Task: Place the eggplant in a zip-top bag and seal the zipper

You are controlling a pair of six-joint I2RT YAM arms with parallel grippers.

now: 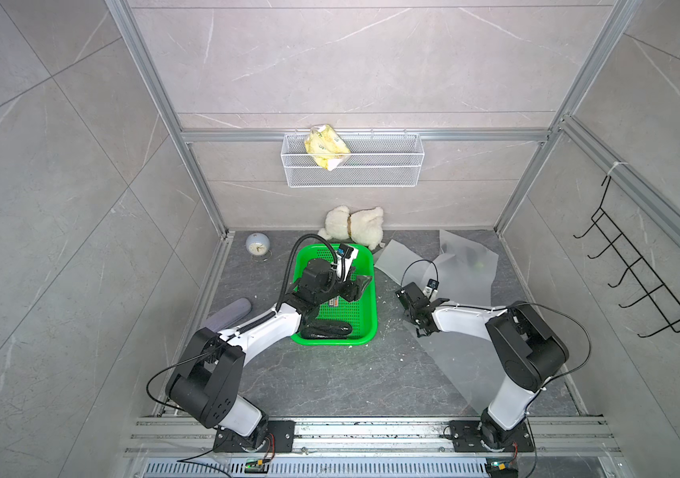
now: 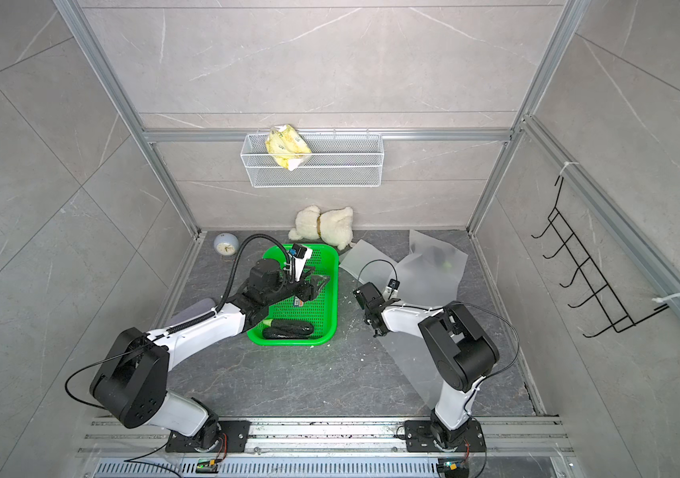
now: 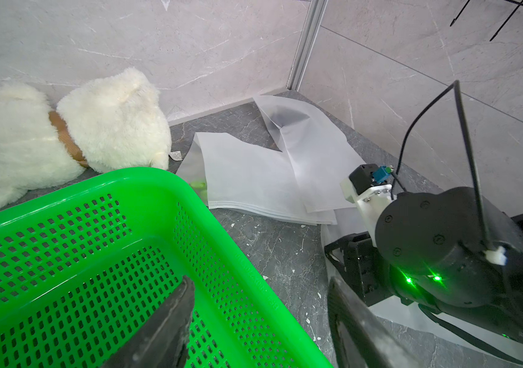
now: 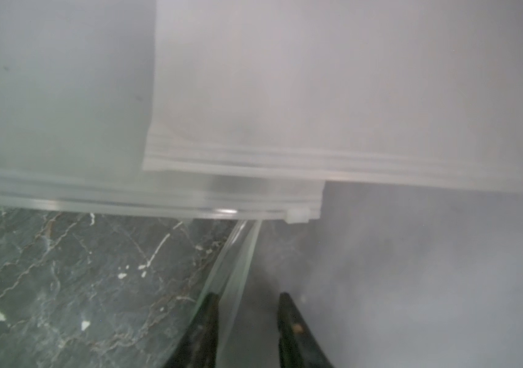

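Note:
Dark eggplants [image 1: 325, 326] lie at the front of the green basket [image 1: 370, 318]. Translucent zip top bags [image 3: 255, 171] lie overlapping on the table right of it. My left gripper hangs over the basket's right part, open and empty. My right gripper is low over the bags, fingers part open; their tips are blurred below the zipper edge [image 4: 224, 208] with its small slider [image 4: 298, 214], close to another bag's edge. I cannot tell whether they touch it.
A white plush toy [image 1: 363, 227] lies behind the basket, a round white object [image 1: 257, 243] at back left, a grey object [image 1: 228, 313] at left. A wire shelf [image 1: 387, 167] is on the back wall, hooks on the right wall. Bare table lies in front of the basket.

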